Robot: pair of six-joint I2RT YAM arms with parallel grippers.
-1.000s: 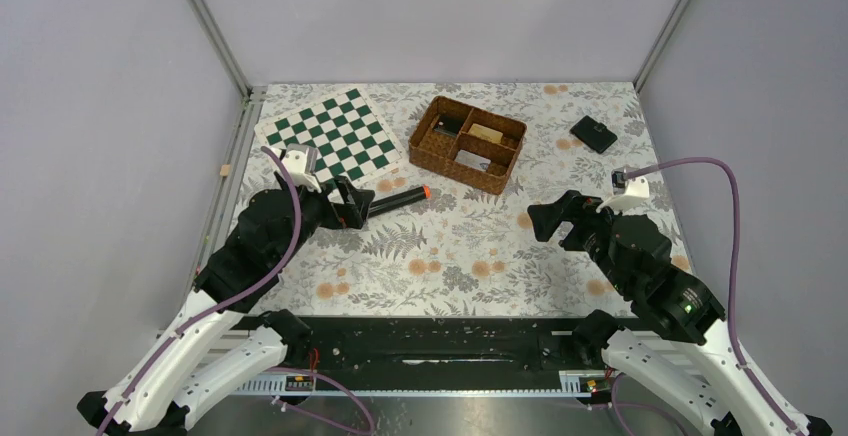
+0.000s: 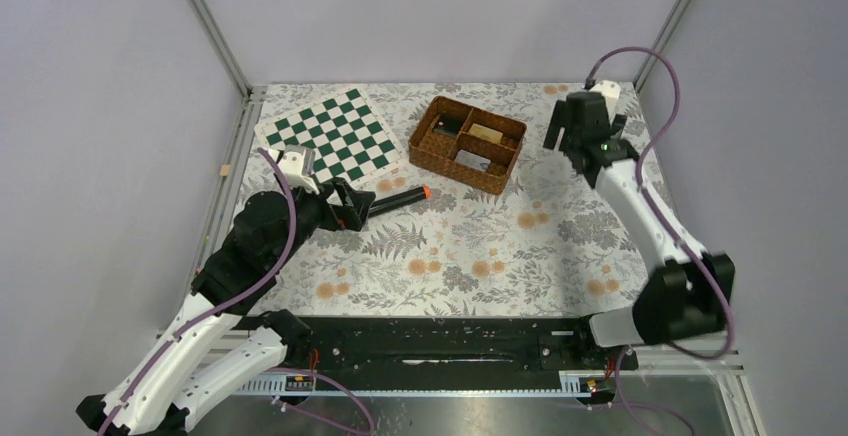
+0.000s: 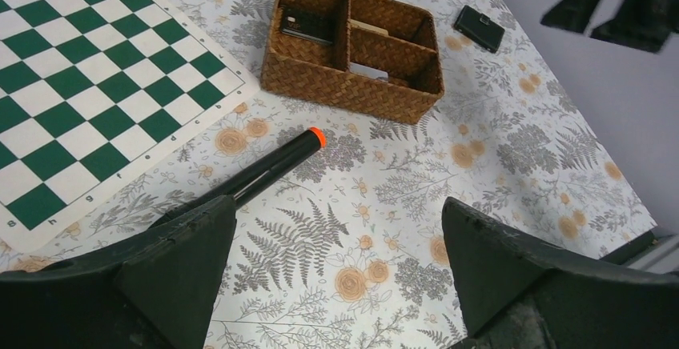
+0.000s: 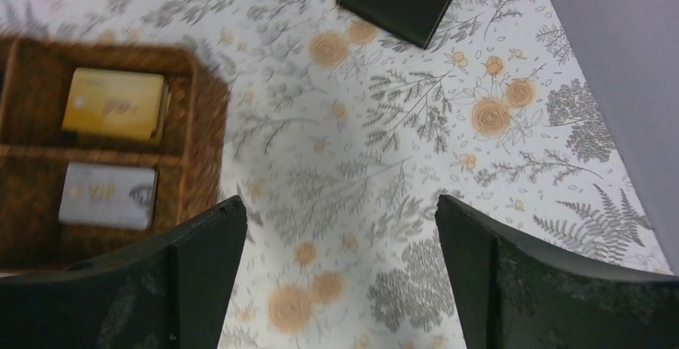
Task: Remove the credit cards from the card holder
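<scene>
The card holder, a small black wallet (image 3: 479, 29) with a strap, lies flat and closed on the far right of the table. In the right wrist view the wallet (image 4: 398, 3) sits at the top, ahead of my right gripper, which is open and empty. From above, the right arm hides the wallet. Cards stand in the woven basket (image 3: 352, 97): a black card (image 3: 308, 25), a gold card (image 4: 114, 102) and a silver card (image 4: 107, 195). My left gripper is open over the table's left side, nothing between its fingers.
A green and white chequered mat (image 2: 340, 136) covers the back left. Near the left gripper lies a black tube (image 2: 398, 200) with an orange end. The table's front middle and right are clear. A grey wall (image 4: 624, 69) borders the right side.
My right arm has swung forward, away from the table's front, bringing its gripper over the black wallet in the top view. The left arm, basket and tube have stayed put.
</scene>
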